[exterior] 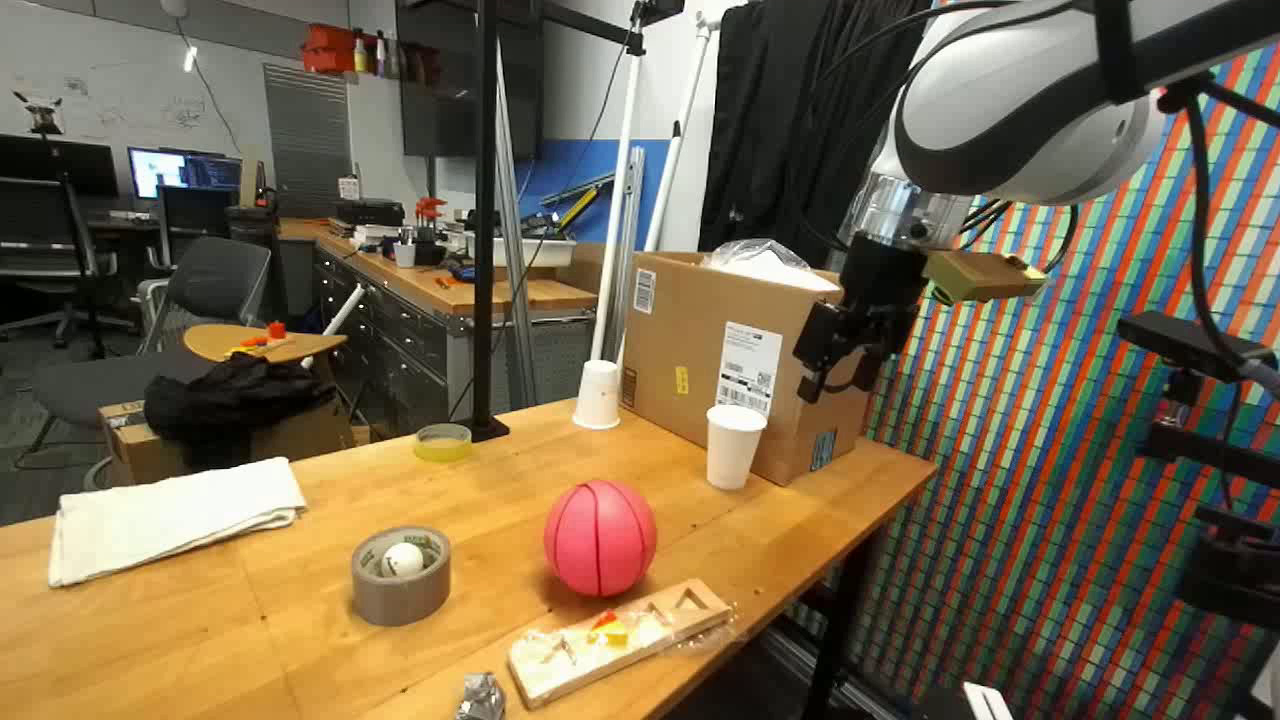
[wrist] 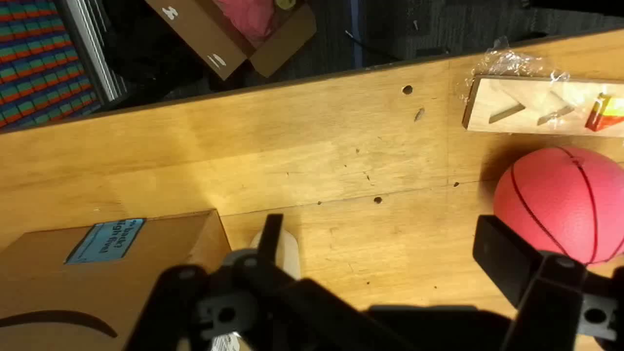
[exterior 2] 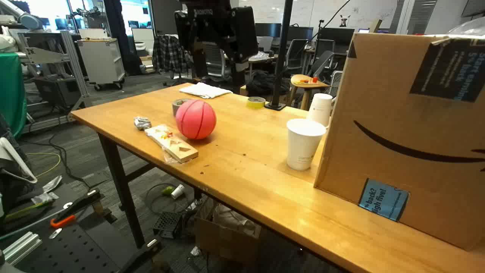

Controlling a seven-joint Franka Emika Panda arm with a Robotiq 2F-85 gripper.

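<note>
My gripper is open, its fingers spread wide with nothing between them. In exterior view 1 it hangs above the table in front of the cardboard box. A pink ball (exterior: pixel 600 538) rests on the table beside a wooden puzzle board (exterior: pixel 618 642) with red and yellow pieces. One white cup (exterior: pixel 733 445) stands upright near the box; a second white cup (exterior: pixel 596 396) stands upside down farther back. The wrist view shows the ball (wrist: pixel 564 202) by the right finger, while a cup (wrist: pixel 289 254) is mostly hidden behind the left finger.
The large cardboard box (exterior 2: pixel 409 132) fills one table end. A grey tape roll (exterior: pixel 402 576) surrounds a small white ball (exterior: pixel 403 559). A yellow tape roll (exterior: pixel 443 443), folded white cloth (exterior: pixel 174 516) and crumpled foil (exterior: pixel 481 696) also lie there. A black post (exterior: pixel 485 240) rises at the far edge.
</note>
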